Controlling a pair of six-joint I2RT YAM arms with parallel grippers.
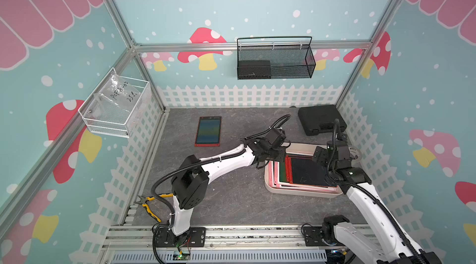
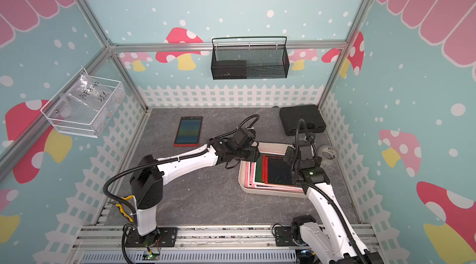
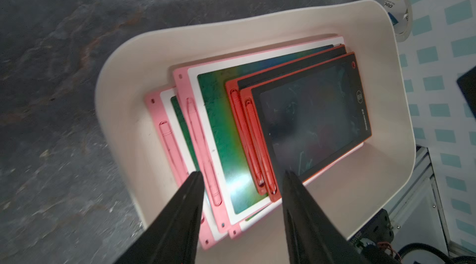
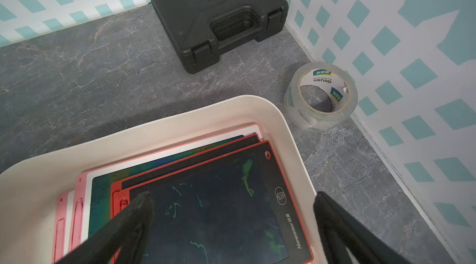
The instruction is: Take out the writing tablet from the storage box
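Note:
Several writing tablets lie stacked in the cream storage box [image 3: 126, 150]. Topmost is a red-edged black tablet [image 3: 310, 115], with a second red-edged tablet [image 3: 245, 140] just under it and pink-and-white tablets [image 3: 225, 150] below. Over the box's left side my left gripper stands open, its fingers apart and empty. My right gripper is open too, above the box's right part, with the top tablet visible below between its fingers. Another red-edged tablet [image 1: 208, 131] lies flat on the table, left of the box.
A black case [image 1: 321, 119] stands behind the box, and a tape roll [image 4: 321, 95] sits at its right. Yellow-handled pliers [image 1: 152, 207] lie near the left arm's base. A black wire basket [image 1: 276, 60] hangs on the back wall. The table's left-centre is largely clear.

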